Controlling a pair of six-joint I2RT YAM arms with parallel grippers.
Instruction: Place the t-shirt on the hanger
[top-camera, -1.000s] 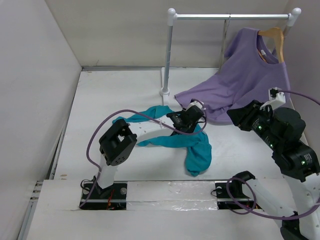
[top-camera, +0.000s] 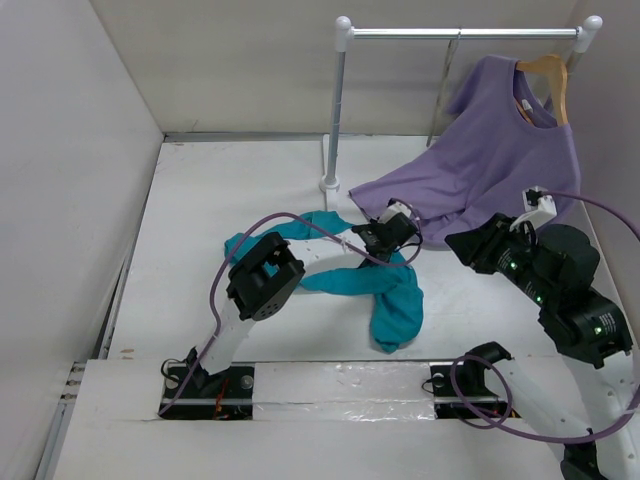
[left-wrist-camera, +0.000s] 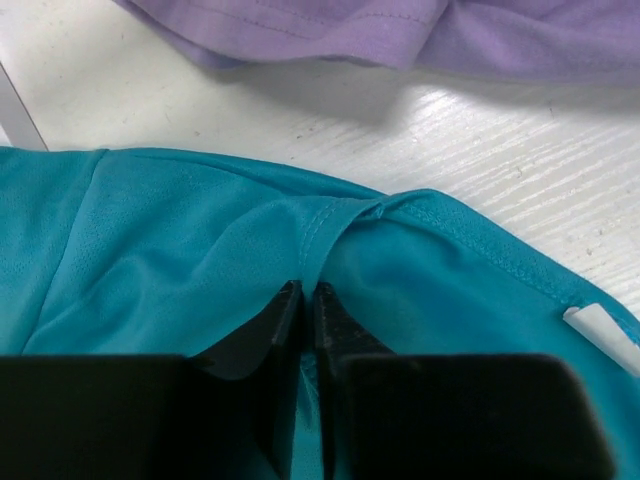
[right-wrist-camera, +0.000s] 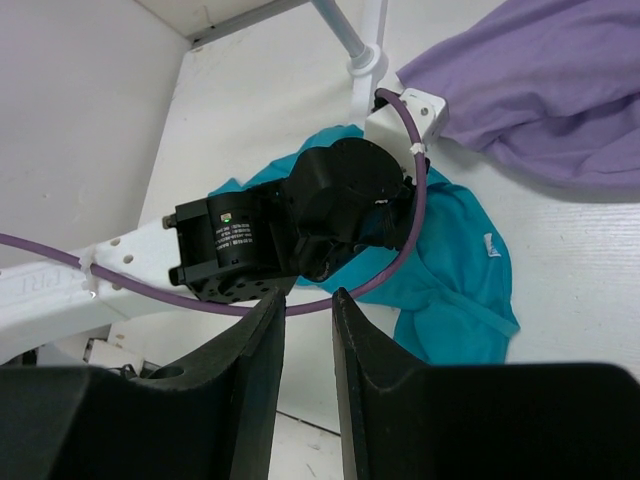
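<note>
A teal T-shirt (top-camera: 395, 315) lies crumpled on the white floor. Over it is my left gripper (top-camera: 385, 240); in the left wrist view its fingertips (left-wrist-camera: 309, 290) are close together on a raised fold of the teal collar, and whether they grip it is unclear. A purple T-shirt (top-camera: 495, 160) is on a wooden hanger (top-camera: 545, 66) on the rail, its hem spread on the floor. My right gripper (top-camera: 475, 245) is in the air in front of the purple shirt; its fingers look apart at the tips in the right wrist view.
The rack's upright (top-camera: 337, 110) stands behind the teal shirt. Walls enclose the back and sides. Free floor lies at the left and between the teal shirt and the right arm.
My left arm has shifted slightly right, its gripper staying over the teal shirt. The right arm has moved slightly left, out in the air.
</note>
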